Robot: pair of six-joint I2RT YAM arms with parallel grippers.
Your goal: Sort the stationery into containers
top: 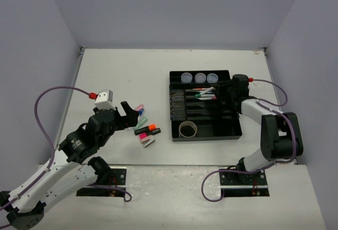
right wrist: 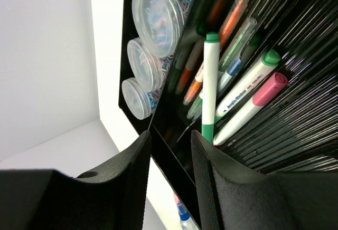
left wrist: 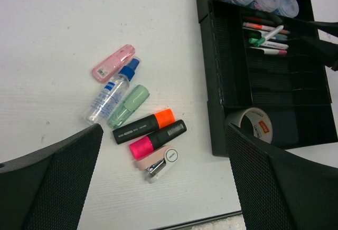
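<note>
A white-green marker lies slantwise over the other pens in the black organizer (left wrist: 214, 72), its far end raised in the left wrist view. Beneath it, another white-green marker (right wrist: 245, 87), a white-pink marker (right wrist: 253, 106) and an orange pen (right wrist: 227, 27) lie roughly side by side. My right gripper is parted with nothing between its fingers; the slanted marker's near green end sits just past the tip of one finger (right wrist: 197, 145). Over the table left of the organizer, my left gripper stands wide open and empty.
Three clear tubs (top: 199, 78) fill the organizer's back compartment; a tape roll (top: 187, 129) sits in the front one. Loose on the table are a spray bottle (left wrist: 111, 95), a pink item (left wrist: 113, 63), several highlighters (left wrist: 142, 126) and a stapler (left wrist: 161, 161).
</note>
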